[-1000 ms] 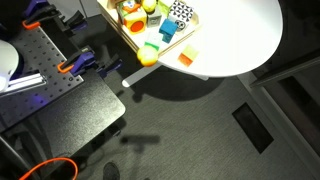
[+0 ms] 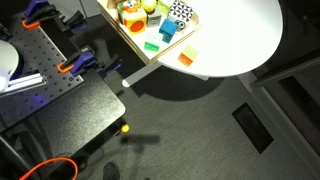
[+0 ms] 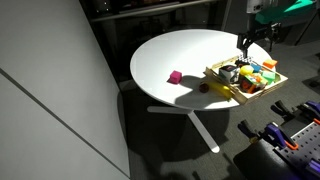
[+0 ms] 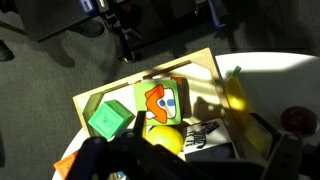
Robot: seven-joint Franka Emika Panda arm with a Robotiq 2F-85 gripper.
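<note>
My gripper is open above the wooden tray (image 4: 205, 55), its dark fingers (image 4: 118, 156) at the lower edge of the wrist view with nothing seen held between them. In exterior view 2 the gripper (image 3: 244, 46) shows small and dark near the tray's far side. The tray holds a green cube (image 4: 110, 119), a printed block (image 4: 161, 101), a yellow round thing (image 4: 166, 137) and a black-and-white block (image 4: 207, 137). A small yellow-orange round object (image 2: 124, 128) is on the grey floor, beside the dark platform.
On the white table (image 3: 165, 50) lie a pink cube (image 3: 175, 77), a dark red round thing (image 3: 204, 87) and a long yellow thing (image 3: 218, 91). An orange block (image 2: 188, 55) sits outside the tray. The table's left part is mostly clear.
The yellow-orange round object has dropped from beside the tray at the table edge to the floor, shifting far down the view. The tray looks unmoved.
</note>
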